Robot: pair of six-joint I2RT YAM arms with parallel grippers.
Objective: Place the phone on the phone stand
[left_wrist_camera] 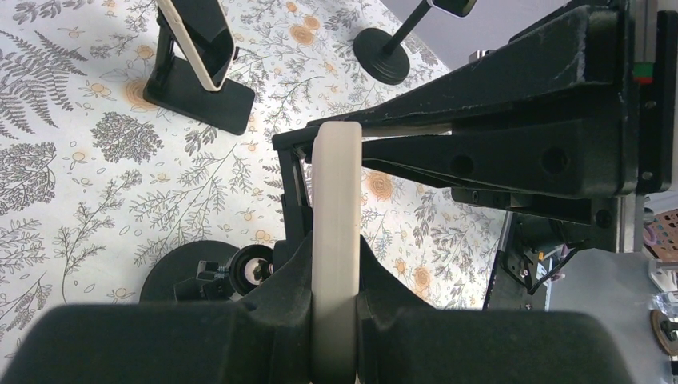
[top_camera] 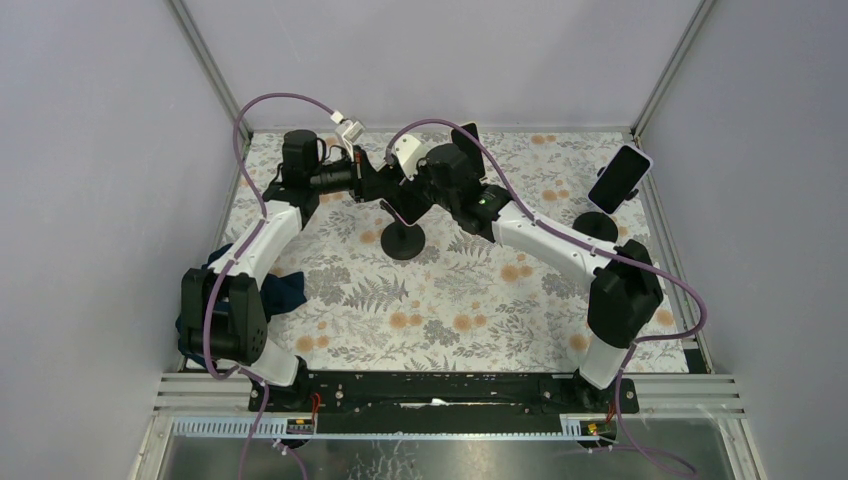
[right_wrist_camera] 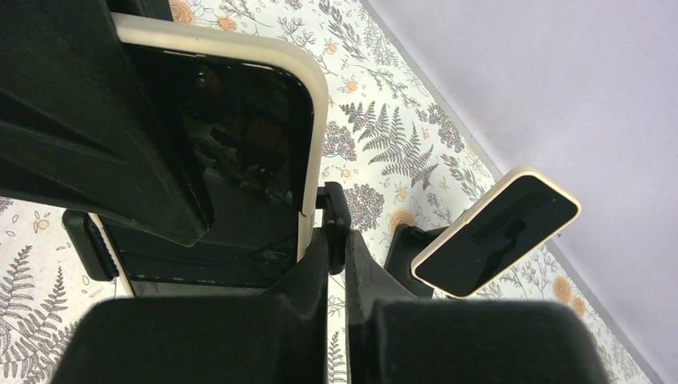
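A black-screened phone with a pale rim (right_wrist_camera: 232, 160) is at the central stand (top_camera: 403, 240), a round-based black holder. My left gripper (top_camera: 376, 185) is shut on the phone, whose pale edge stands between its fingers in the left wrist view. My right gripper meets the phone's right edge beside a black clamp piece of the holder in the right wrist view; what exactly lies between its fingertips is partly hidden. In the top view both grippers crowd over the stand, hiding much of the phone.
A second phone on an angled black stand (right_wrist_camera: 496, 232) stands at the back. A third phone (top_camera: 620, 178) rests on a round-based stand at the right. Dark cloth (top_camera: 283, 292) lies at the left. The front middle of the table is clear.
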